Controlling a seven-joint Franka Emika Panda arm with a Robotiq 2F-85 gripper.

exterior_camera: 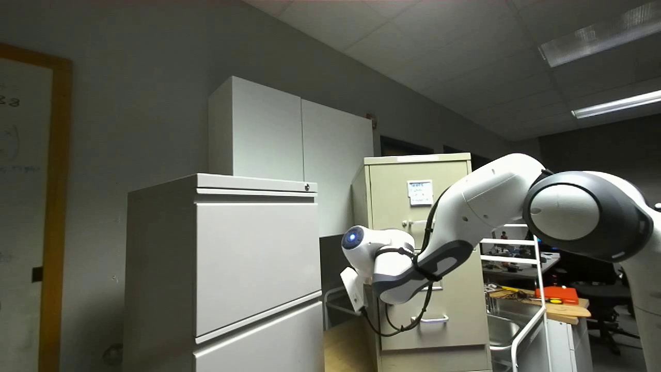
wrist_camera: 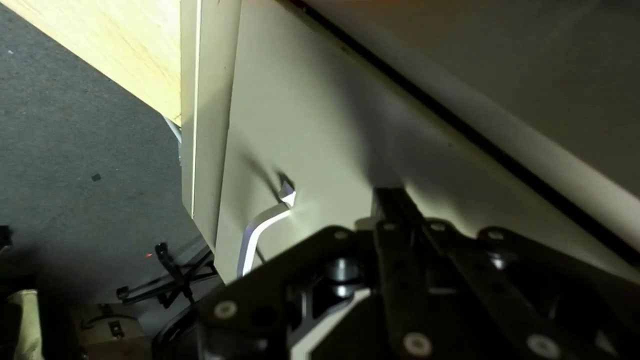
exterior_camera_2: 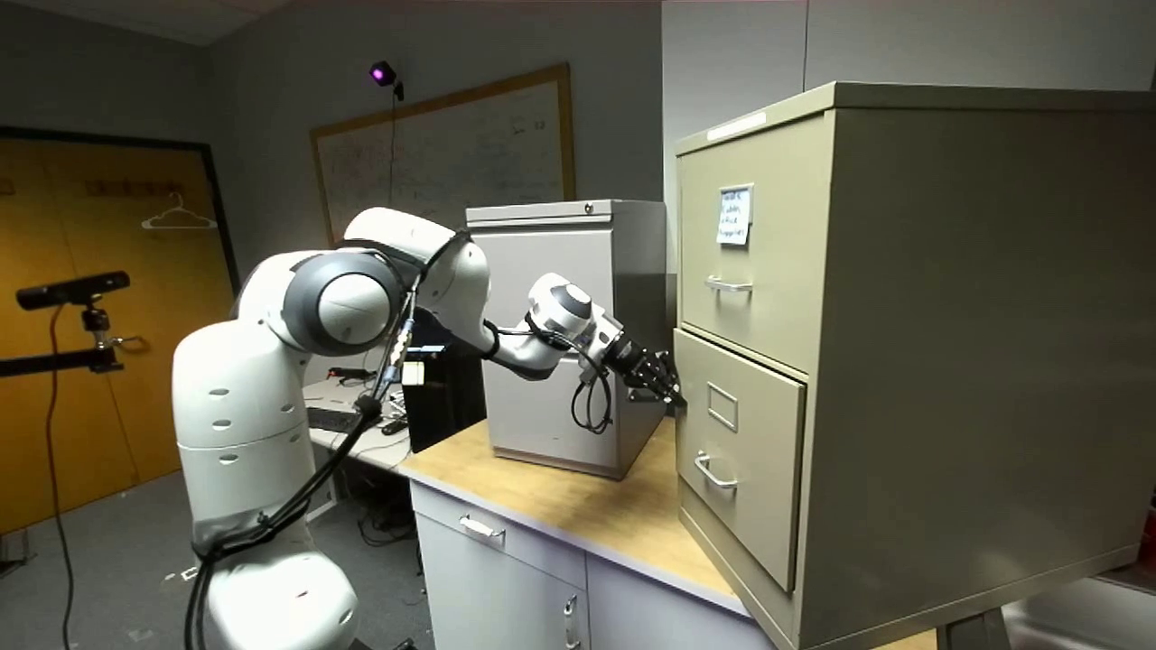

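Observation:
A beige filing cabinet (exterior_camera_2: 975,325) stands on the right of exterior view 2. Its lower drawer (exterior_camera_2: 748,433) sits slightly proud of the frame, with a dark gap along the edge. My black gripper (exterior_camera_2: 674,392) is at the upper left part of that drawer's front. In the wrist view the gripper is shut, its fingertips close against the drawer face (wrist_camera: 312,120); contact is hard to tell. No object shows between the fingers. The drawer handle (wrist_camera: 258,231) is to the left, apart from the fingers. Exterior view 1 hides the fingertips behind the wrist.
A grey two-drawer cabinet (exterior_camera_2: 542,401) stands left of the gripper on the wooden counter (exterior_camera_2: 564,504). The upper beige drawer (exterior_camera_2: 748,249) has a paper label and its own handle (exterior_camera_2: 728,285). Black cables (exterior_camera_2: 591,412) hang from the wrist.

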